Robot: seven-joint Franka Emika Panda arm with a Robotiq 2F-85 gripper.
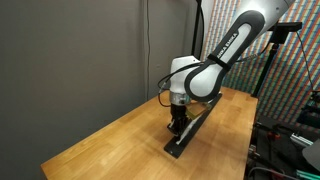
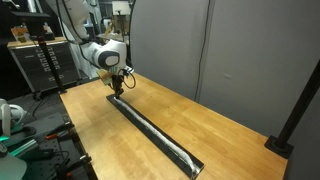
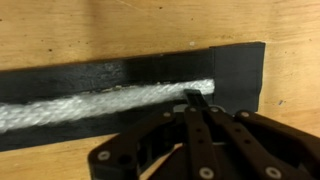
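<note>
A long black strip (image 2: 185, 163) lies flat on the wooden table, with a white braided cord (image 3: 85, 106) running lengthwise along it. In the wrist view, the cord's end reaches the fingertips of my gripper, near the end of the strip. My gripper (image 1: 179, 126) points down over that strip end, its fingers together. Whether any of the cord is caught between them is hidden. From the second exterior view, the gripper (image 2: 117, 93) is at the strip's far end, close to its surface.
Bare wooden tabletop (image 1: 105, 150) stretches to the left of the strip in the first exterior view. A grey partition (image 2: 205, 65) stands behind the table. Cables hang around the arm.
</note>
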